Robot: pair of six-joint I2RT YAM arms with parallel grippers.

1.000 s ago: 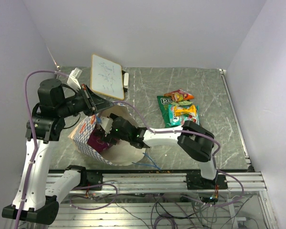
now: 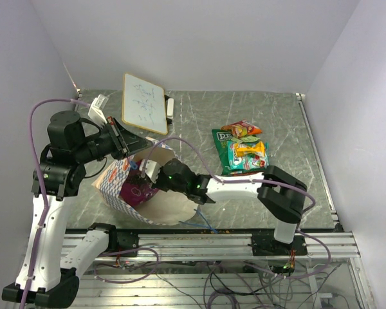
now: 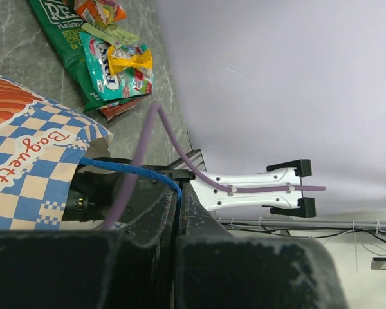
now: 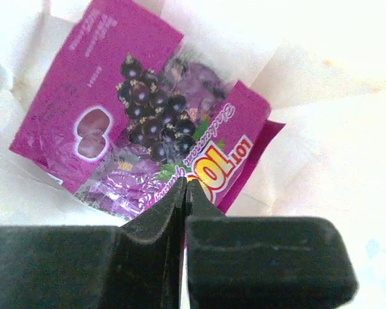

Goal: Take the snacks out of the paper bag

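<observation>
The checked paper bag [image 2: 112,187] lies open at the front left, also filling the left of the left wrist view [image 3: 29,158]. My left gripper [image 2: 135,148] is shut on the bag's blue rope handle [image 3: 132,169]. My right arm reaches into the bag, its gripper shut, with nothing seen between the fingers. Just beyond the fingertips lies a purple blackcurrant snack pack [image 4: 71,116] on the white inside of the bag. A pile of snacks, with a green bag [image 2: 220,145], a teal pack [image 2: 241,164] and an orange pack [image 2: 241,125], lies at the right.
A whiteboard [image 2: 143,103] stands at the back left. Grey walls enclose the table. The table's right and back middle are otherwise clear; a metal rail [image 2: 180,238] runs along the front edge.
The right arm's elbow has shifted right and toward the front, its gripper still in the bag. The left arm has moved slightly left.
</observation>
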